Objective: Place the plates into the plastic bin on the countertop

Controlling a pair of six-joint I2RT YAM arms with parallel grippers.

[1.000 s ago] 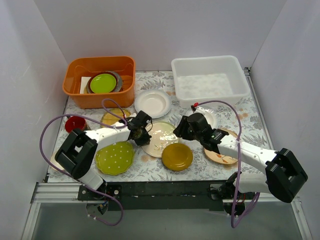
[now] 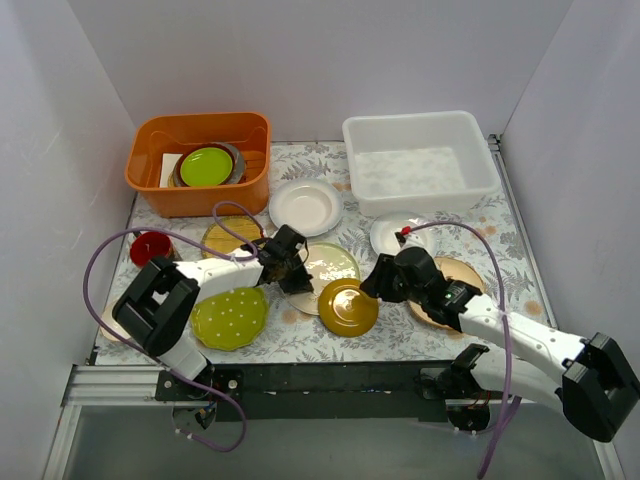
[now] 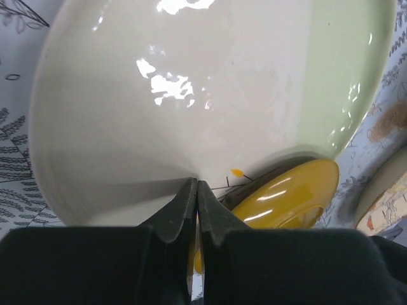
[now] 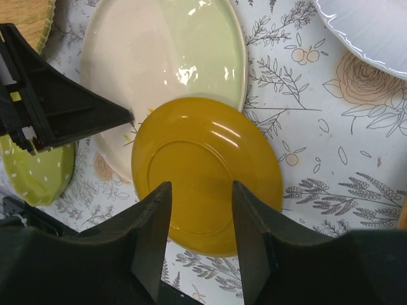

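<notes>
My left gripper (image 2: 298, 284) is shut at the cream plate (image 2: 325, 262); in its wrist view a small mustard plate (image 3: 286, 197) lies at that plate's near edge, partly behind the fingers. The mustard plate (image 2: 348, 316) overlaps the cream plate's edge. My right gripper (image 2: 376, 284) is open above the mustard plate, nothing between its fingers. A white plate (image 2: 305, 205), another white plate (image 2: 389, 232), a green dotted plate (image 2: 228, 325), a yellow plate (image 2: 223, 236) and a tan plate (image 2: 455, 272) lie around. The white plastic bin (image 2: 420, 200) stands at the back right.
An orange bin (image 2: 180, 205) with stacked plates is at the back left. A red mug (image 2: 150, 247) sits at the left. The countertop (image 2: 395, 342) has small clear patches at the front and right edge.
My right arm has shifted toward the front and right, bringing its gripper nearer the mustard plate, which settled slightly leftward. The left arm is nearly still.
</notes>
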